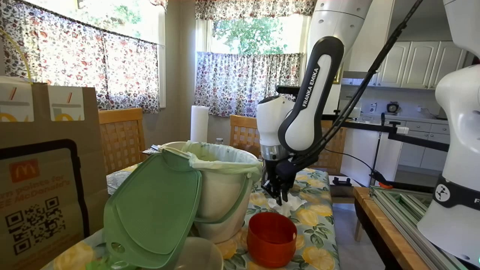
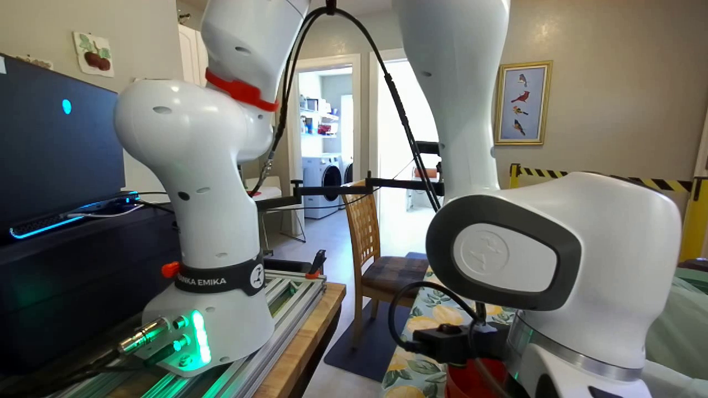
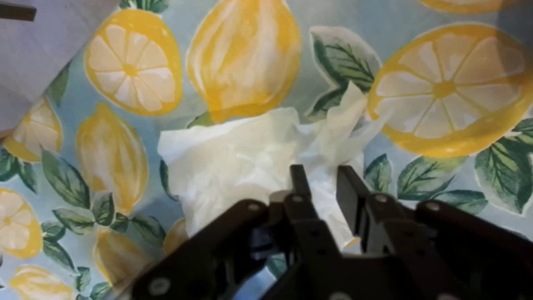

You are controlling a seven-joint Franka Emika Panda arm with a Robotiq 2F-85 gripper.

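Note:
A crumpled white tissue (image 3: 235, 160) lies on the lemon-print tablecloth, one corner sticking up. My gripper is over its right part in the wrist view. The black fingers (image 3: 301, 182) are partly apart, with white tissue visible in the gap; whether they touch it is unclear. From exterior view 1, the gripper (image 1: 279, 201) points down at the tissue (image 1: 292, 204), low over the table, just behind a red bowl (image 1: 271, 240). In exterior view 2 the fingers are hidden.
Left of the gripper stands a white bin (image 1: 221, 198) with a pale green liner. A green lid (image 1: 155, 207) leans against it. A clear container (image 1: 200, 256) and a large paper bag (image 1: 47, 175) are nearer the camera. Tablecloth right of the tissue is clear.

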